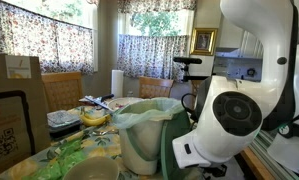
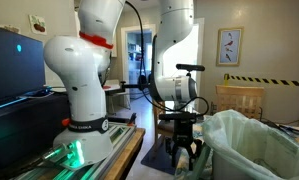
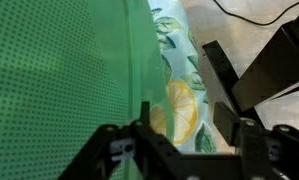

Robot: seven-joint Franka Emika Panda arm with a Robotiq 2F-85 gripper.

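Observation:
My gripper points down over the table, its two dark fingers apart and so open. Between the fingertips I see the lemon-print tablecloth [image 3: 181,95] and, by the left finger, the edge of a green see-through surface. A green dotted sheet-like surface [image 3: 64,85] fills the left of the wrist view, its edge running by the left finger; whether they touch I cannot tell. From the first exterior view, a dark green upright panel [image 1: 170,150] stands beside a pale bin [image 1: 141,142] with a liner over its rim. The arm hides the fingers there. In the second exterior view the gripper [image 2: 184,150] is low, left of the lined bin [image 2: 249,150].
A cardboard box [image 1: 11,125] stands at the far left. Green packets [image 1: 64,158], a round bowl [image 1: 93,168] and bananas [image 1: 94,117] share the table. A dark box-like object [image 3: 274,65] and a thin cable [image 3: 251,20] lie right of the fingers.

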